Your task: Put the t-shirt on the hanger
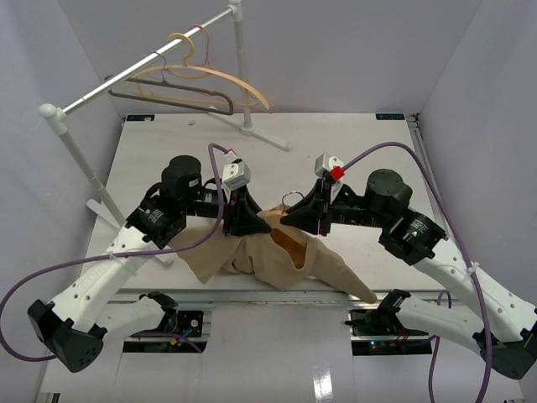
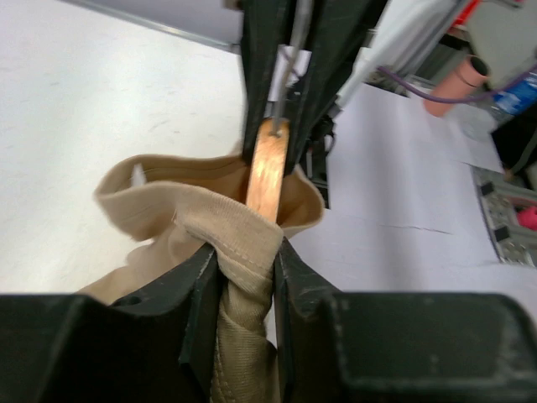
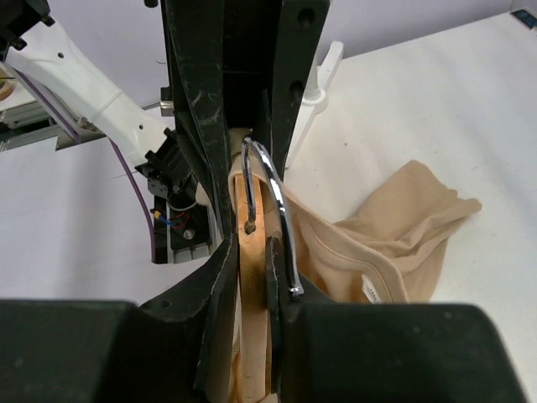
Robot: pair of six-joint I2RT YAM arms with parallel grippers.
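A beige t-shirt (image 1: 277, 260) is bunched at the table's front edge around a wooden hanger (image 1: 288, 243), whose metal hook (image 1: 291, 196) sticks up. My left gripper (image 1: 256, 220) is shut on the shirt's collar cloth, seen close in the left wrist view (image 2: 243, 311). My right gripper (image 1: 298, 218) is shut on the hanger's wooden neck (image 3: 252, 285) just below the hook (image 3: 277, 210). The two grippers are close together, with the shirt hanging below them.
A white rack (image 1: 84, 99) at the back left carries several hangers (image 1: 201, 92). The table (image 1: 352, 134) behind the shirt is clear at the back and right.
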